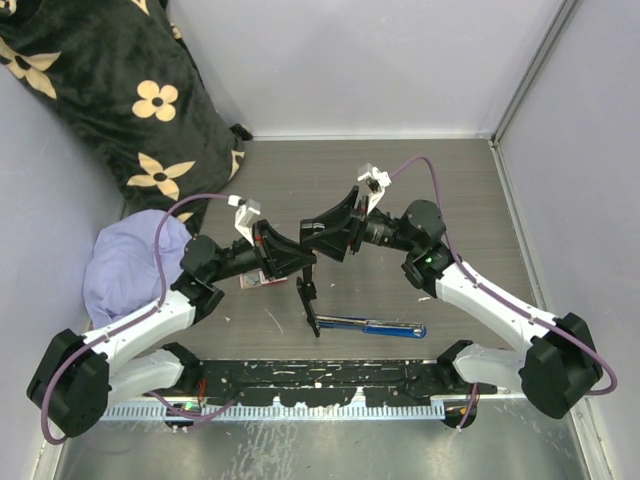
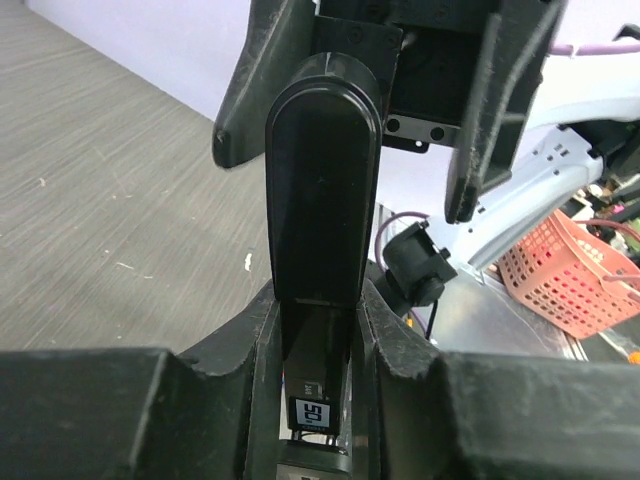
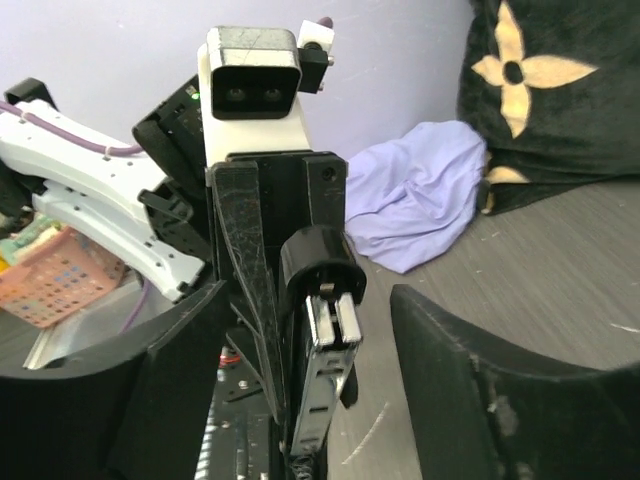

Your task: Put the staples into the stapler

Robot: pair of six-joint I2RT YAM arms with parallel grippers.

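Observation:
The stapler is opened wide: its black upper arm (image 1: 306,292) rises steeply from the hinge, while a separate blue object lies on the table. My left gripper is shut on this upper arm, below its rounded black head (image 2: 322,190). Around that head, the right gripper stands open, one blurred finger (image 3: 150,385) on each side and a gap visible. A silver metal channel (image 3: 324,365) shows along the arm's face in the right wrist view. Whether staples lie in it, I cannot tell.
A small red-and-white packet (image 1: 262,279) lies partly hidden behind the left arm. Lilac cloth (image 1: 135,265) and a dark flowered fabric (image 1: 120,110) fill the left side. The table (image 1: 440,185) is clear at the back and right. Both grippers are very close together.

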